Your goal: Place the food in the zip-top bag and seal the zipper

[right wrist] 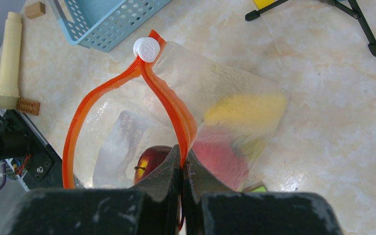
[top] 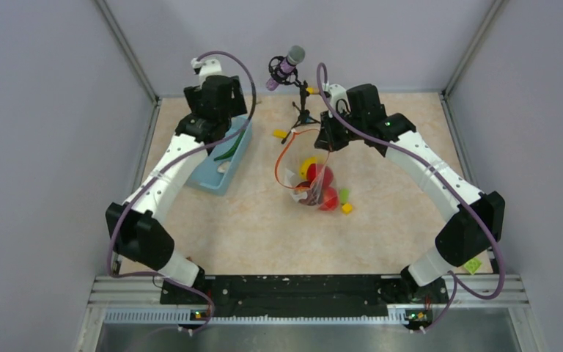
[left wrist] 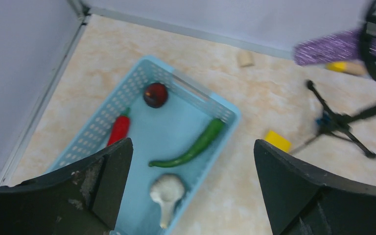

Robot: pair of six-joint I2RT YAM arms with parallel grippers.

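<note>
The clear zip top bag [top: 300, 176] with orange zipper [right wrist: 76, 132] and white slider [right wrist: 146, 49] holds a yellow item [right wrist: 240, 110], red items [right wrist: 218, 154] and a dark red-yellow fruit [right wrist: 151, 157]. My right gripper is shut on the bag's orange edge. My left gripper hangs open over the blue basket [top: 212, 176], where the left wrist view shows a dark round fruit [left wrist: 155, 95], red pepper [left wrist: 119, 129], green cucumber-like item [left wrist: 200, 144] and white mushroom-like item [left wrist: 167, 191].
A microphone stand [top: 304, 110] stands behind the bag. Small green [top: 343, 196] and yellow [top: 347, 208] blocks lie right of the bag. The front middle of the table is clear.
</note>
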